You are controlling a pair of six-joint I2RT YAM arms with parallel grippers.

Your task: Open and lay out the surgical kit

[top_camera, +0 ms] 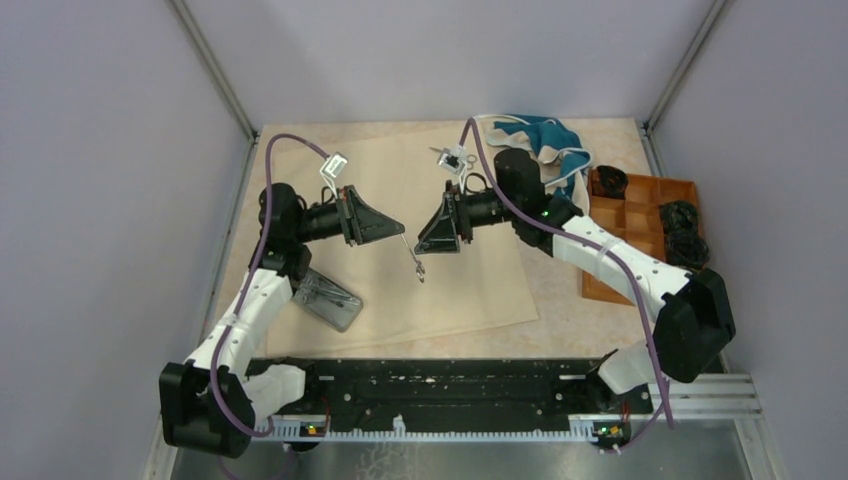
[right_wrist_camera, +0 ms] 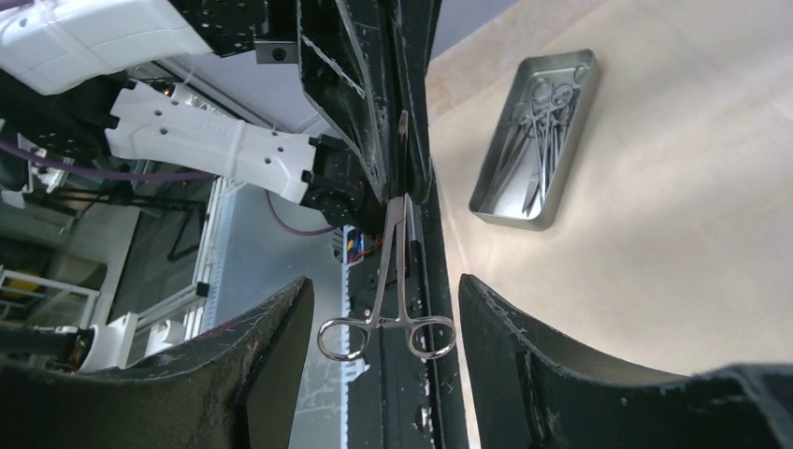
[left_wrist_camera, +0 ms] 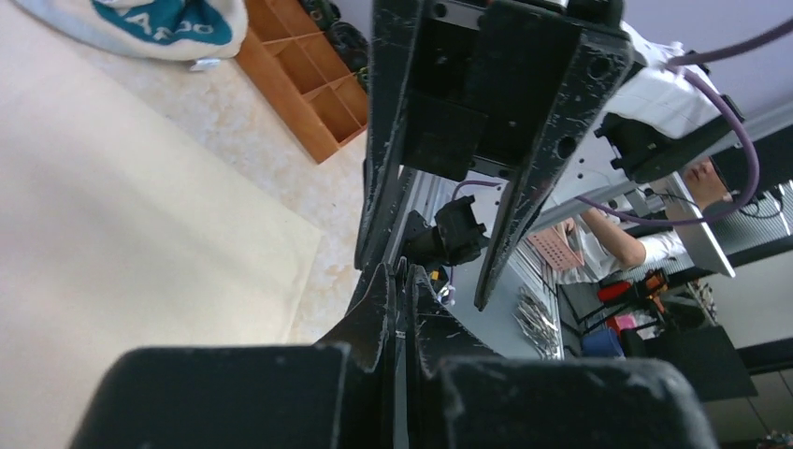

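My left gripper [top_camera: 403,232] is shut on a silver ring-handled clamp [top_camera: 415,258], whose rings hang down toward the front in the top view. In the right wrist view the clamp [right_wrist_camera: 388,324] shows its two handle rings, while its far end sits in the left gripper's fingers. My right gripper stands open, its fingers spread on either side of the handles without touching them. From the left wrist view, the right gripper also appears with a wide gap. A metal tray [right_wrist_camera: 477,208] holds several more instruments.
Scissors [top_camera: 455,157] lie on the cream cloth [top_camera: 460,300], partly behind the right arm. A blue and white towel [top_camera: 545,140] is bunched at the back right. The wooden compartment box [top_camera: 637,215] stands at the right. The cloth's front middle is clear.
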